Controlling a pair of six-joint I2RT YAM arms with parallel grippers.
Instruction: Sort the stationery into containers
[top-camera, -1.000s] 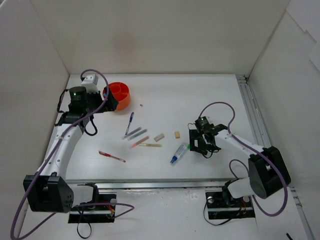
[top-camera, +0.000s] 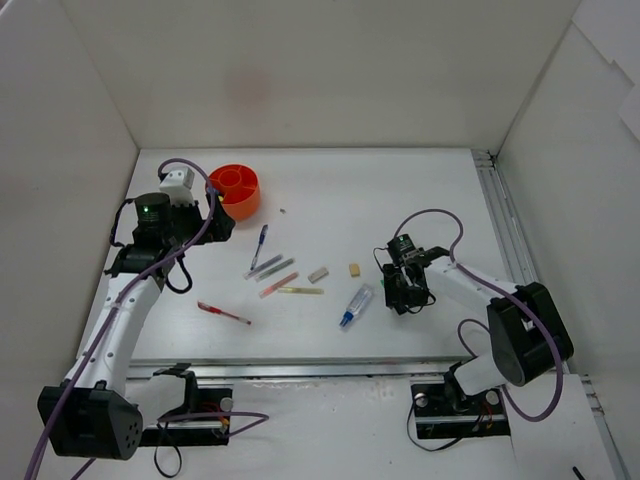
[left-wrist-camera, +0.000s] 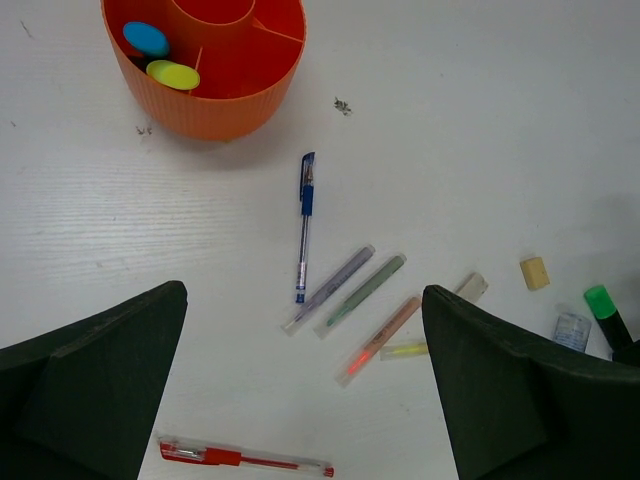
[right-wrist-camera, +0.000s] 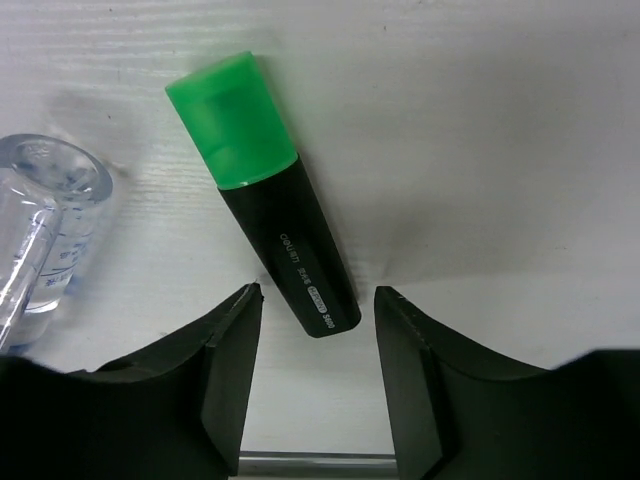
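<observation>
My right gripper hangs part open over a black highlighter (right-wrist-camera: 285, 245) with a green cap, the highlighter's end between or just above its fingertips. A clear bottle-like item (top-camera: 357, 305) lies left of it. My left gripper is open above the table, near an orange divided container (left-wrist-camera: 215, 110) holding blue and yellow items. Below it lie a blue pen (left-wrist-camera: 305, 230), several pale sticks (left-wrist-camera: 365, 290), a red pen (left-wrist-camera: 235, 457) and a small yellow block (left-wrist-camera: 534, 272).
A grey block (top-camera: 318, 274) lies mid-table. The back and right of the white table (top-camera: 400, 180) are largely clear. Walls border the sides and back.
My right gripper shifted slightly over the highlighter. Since a second ago, the left arm has moved slightly toward the front.
</observation>
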